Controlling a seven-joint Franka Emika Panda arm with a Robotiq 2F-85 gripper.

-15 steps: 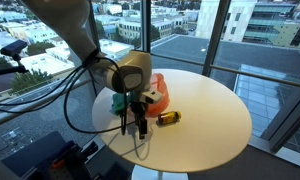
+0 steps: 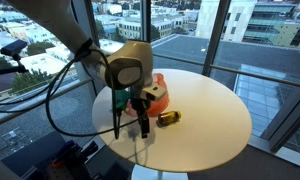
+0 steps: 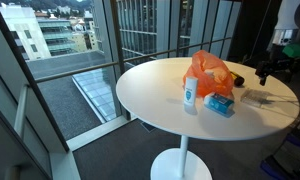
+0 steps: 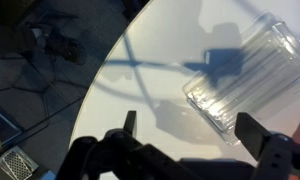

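A clear plastic tray (image 4: 252, 78) lies on the white round table near its edge in the wrist view. My gripper is open above the table, its fingers wide apart with nothing between them. The tray sits beyond the fingertips and toward the right, with one corner close to the right finger (image 4: 252, 136). In exterior view 2 the tray (image 3: 262, 97) shows faintly at the right of the table, below the arm. In exterior view 1 the gripper (image 2: 131, 132) points down over the near left of the table.
An orange plastic bag (image 3: 212, 72) stands on the table beside a white bottle (image 3: 189, 94) and a blue box (image 3: 220, 104). A yellow and dark bottle (image 2: 169, 118) lies right of the arm. The table's right side (image 2: 215, 105) is otherwise clear.
In exterior view 1 the arm and gripper have shifted slightly over the near left of the table. The bag and the lying bottle have stayed put.
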